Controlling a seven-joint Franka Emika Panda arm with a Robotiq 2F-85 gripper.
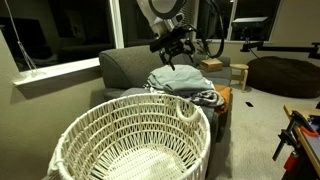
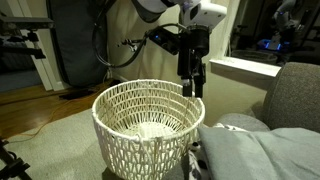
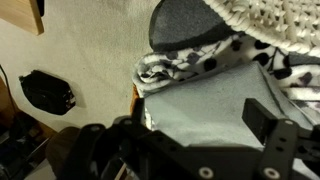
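Observation:
My gripper stands open above a grey folded cloth, its two fingers wide apart with nothing seen between them. In exterior view 1 the gripper hangs over the pile of grey cloth on the couch, clear of it. A large white woven basket sits in front and looks empty inside. From exterior view 2, the gripper points down and overlaps the basket's far right rim in the picture; the basket and grey cloth are both visible there.
A spotted black-and-white cloth lies beside the grey one. The grey couch backs the pile, and an orange cloth hangs at its right. A wooden stool stands behind; carpet is open at right.

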